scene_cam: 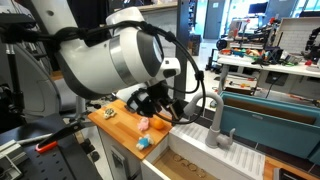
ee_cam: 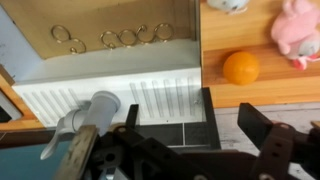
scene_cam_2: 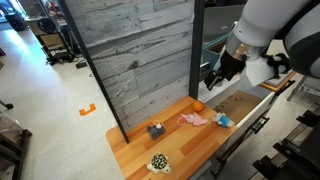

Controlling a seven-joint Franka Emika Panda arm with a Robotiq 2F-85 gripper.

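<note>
In the wrist view my gripper stands open, its two fingers well apart and nothing seen between them. An orange ball point(ee_cam: 241, 68) lies on the wooden counter, just past the right finger. Beside it is a pink toy point(ee_cam: 296, 30), and a small pale toy point(ee_cam: 228, 4) is cut off by the top edge. In exterior view 2 the ball point(scene_cam_2: 198, 106), the pink toy point(scene_cam_2: 193, 119) and a blue-and-white toy point(scene_cam_2: 223, 119) sit close together near the arm. The fingertips are hard to make out in both exterior views.
A white-edged sink or drawer point(ee_cam: 185, 92) with several rings on its floor borders the counter. A tall grey faucet point(scene_cam: 215, 125) rises behind it. A dark object point(scene_cam_2: 155, 130) and a spotted toy point(scene_cam_2: 160, 162) lie further along the wood, with bare counter around them.
</note>
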